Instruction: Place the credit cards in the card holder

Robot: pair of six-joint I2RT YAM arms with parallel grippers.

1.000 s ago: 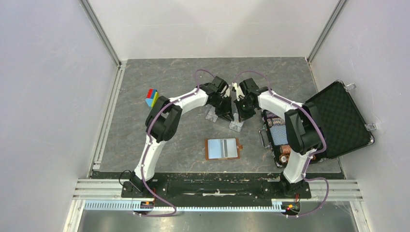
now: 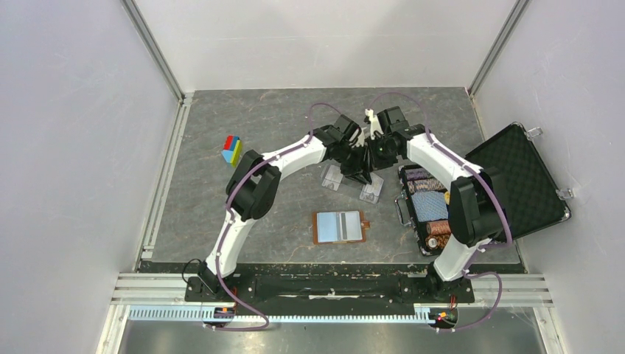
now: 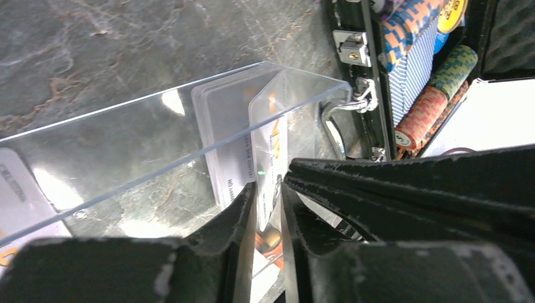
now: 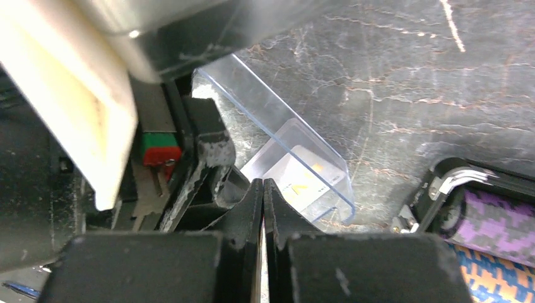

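The clear card holder (image 3: 151, 126) lies on the grey table between my arms, with a stack of pale cards (image 3: 221, 132) in its right end and another card (image 3: 19, 189) at its left. A card with orange marks (image 3: 274, 136) leans in the right end, its lower part reaching the gap between my left fingertips. My left gripper stands slightly open there; whether its fingers touch the card I cannot tell. My right gripper is shut, nothing visible between its fingers, its tips close beside that card. In the top view, both grippers partly hide the holder.
An open black case (image 2: 428, 206) with poker chips and a blue patterned deck stands at the right. In front lies a brown tray (image 2: 315, 230) with two pale packs. Coloured blocks (image 2: 231, 150) sit far left. Front left table is clear.
The holder with its cards has shifted a little to the right. My left gripper has moved right along with it; the right gripper has also moved right and slightly back.
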